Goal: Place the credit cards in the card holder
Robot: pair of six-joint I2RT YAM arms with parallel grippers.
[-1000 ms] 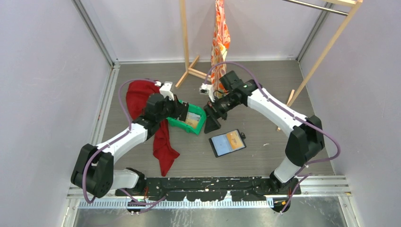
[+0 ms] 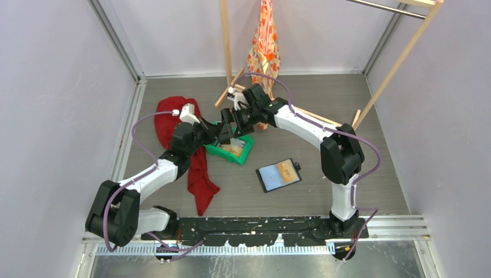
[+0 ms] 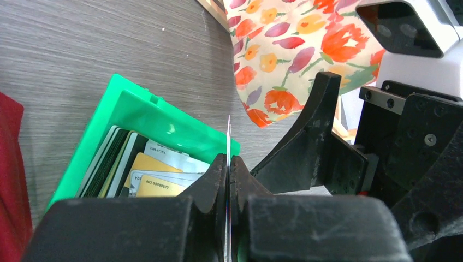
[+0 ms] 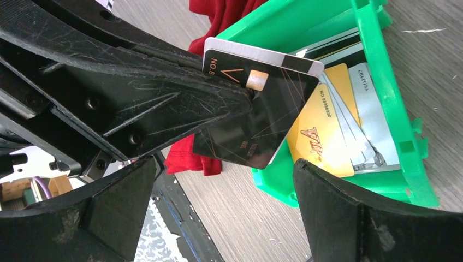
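My left gripper is shut on a black card point(image 4: 262, 109) with a gold chip; a silver card point(image 4: 256, 53) lies behind it. In the left wrist view only a thin card edge point(image 3: 229, 136) shows between the fingers. The cards hang tilted above the green box point(image 4: 382, 82), which holds several more, including a gold card point(image 4: 319, 134) and a white card point(image 4: 374, 109). My right gripper stands open, its fingers apart either side of the black card, nothing gripped. A flat dark-edged card holder point(image 2: 270, 177), pale blue and orange inside, lies on the floor.
A red cloth point(image 2: 200, 179) lies beside and partly behind the box. A floral cloth point(image 2: 266, 46) hangs from the wooden rack point(image 2: 226, 35) at the back. The floor around the card holder is clear.
The right arm has swung left and inward, bringing its gripper from beside the box up to the left gripper. The left gripper has shifted slightly; box and card holder have stayed put.
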